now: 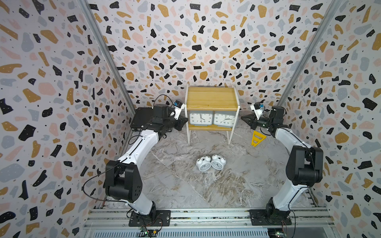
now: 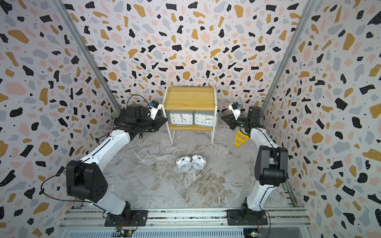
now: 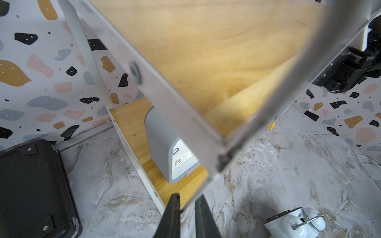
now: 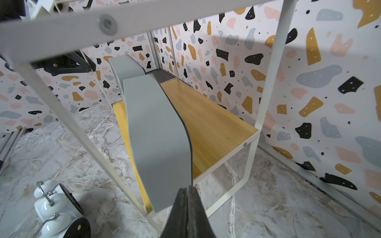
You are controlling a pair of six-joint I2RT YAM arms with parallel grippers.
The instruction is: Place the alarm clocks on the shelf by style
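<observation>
Two white square-faced clocks, a left one (image 1: 200,118) and a right one (image 1: 224,119), stand side by side on the lower board (image 1: 210,127) of the wooden shelf (image 1: 212,98). Two white twin-bell clocks, left (image 1: 203,163) and right (image 1: 218,162), sit together on the floor before it. My left gripper is by the shelf's front left post (image 3: 198,192), fingers a narrow gap apart; whether they grip the post is unclear. Past the shelf's right side, my right gripper is shut beside the right square clock's grey side (image 4: 162,146), nothing seen between its fingers.
A yellow triangular piece (image 1: 258,138) lies on the floor under the right arm. A black case (image 3: 35,190) stands left of the shelf. White posts, such as the front right one (image 4: 75,127), frame the shelf; the marble floor around the bell clocks is clear.
</observation>
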